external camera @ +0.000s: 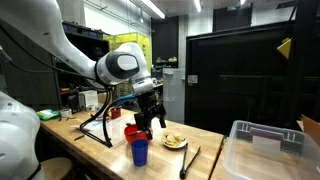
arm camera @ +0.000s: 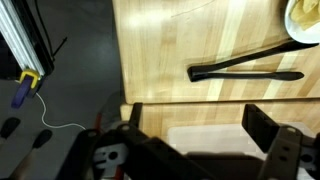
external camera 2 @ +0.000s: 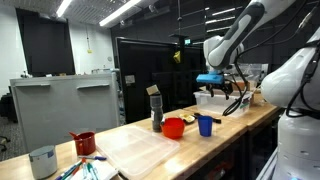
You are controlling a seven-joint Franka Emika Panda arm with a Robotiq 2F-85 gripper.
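My gripper is open, its two black fingers spread wide at the lower edge of the wrist view with nothing seen between them. In that view it is above the table's edge, near a clear plastic bin [arm camera: 215,137]. Black tongs [arm camera: 245,73] lie on the wood, apart from the fingers. A plate of yellowish food [arm camera: 306,14] is partly cut off at the upper right corner. On the table, a blue cup [external camera: 139,152] stands in front of a red bowl [external camera: 131,133], which the arm partly hides in exterior view 1.
The big clear bin [external camera: 270,150] fills the right foreground. A white tray [external camera 2: 140,148], a red pot [external camera 2: 88,145], a grey pot [external camera 2: 43,160] and several markers [external camera 2: 95,168] occupy the table's other end. A tall dark canister [external camera 2: 156,108] stands behind the red bowl.
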